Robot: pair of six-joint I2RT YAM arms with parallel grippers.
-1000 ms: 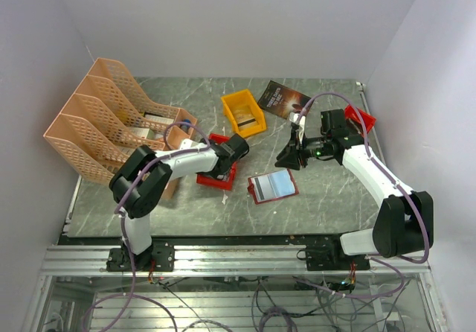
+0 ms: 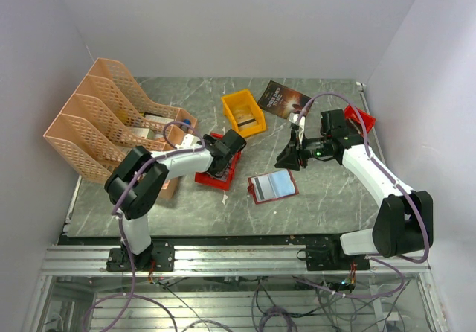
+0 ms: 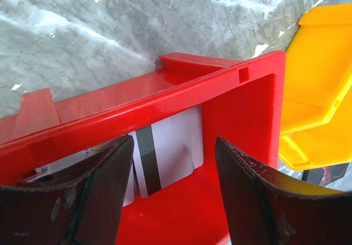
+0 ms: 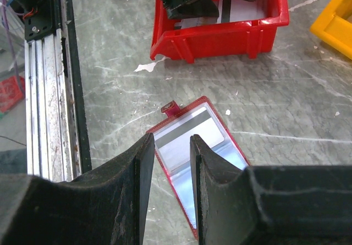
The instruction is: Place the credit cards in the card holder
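Note:
My left gripper is down inside the red box (image 3: 242, 107), its fingers apart over white cards (image 3: 173, 151), one with a black stripe; I see nothing held. In the top view the gripper largely hides that box. My right gripper hovers beside a red-rimmed holder (image 4: 187, 135) holding white and light-blue cards, near the table's front middle; its fingers are part open and empty.
A yellow box (image 2: 253, 126) and a dark printed card (image 2: 279, 101) lie at the back middle. Tan slotted racks (image 2: 104, 116) fill the left; another red box (image 2: 361, 116) is at the right. Bare table surrounds the holder.
My left gripper and arm have shifted slightly over the red box. The right arm stays still.

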